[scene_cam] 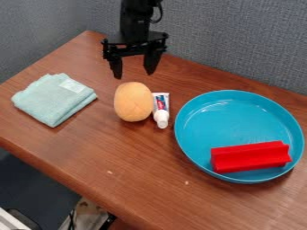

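Note:
My black gripper (133, 68) hangs open at the back centre, its two fingers pointing down with nothing between them. Below it sits a round orange-tan object (133, 101). Just right of that lies a white toothpaste tube (161, 109), cap toward the front. A folded pale mint cloth (54, 99) lies on the left. On the right is a blue plate (235, 122) with a red block-like object (249, 156) lying on it.
The wooden table (120, 180) has clear room at the front and at the back left. Grey padded walls border the back and left. Dark floor and cables show beyond the front left edge.

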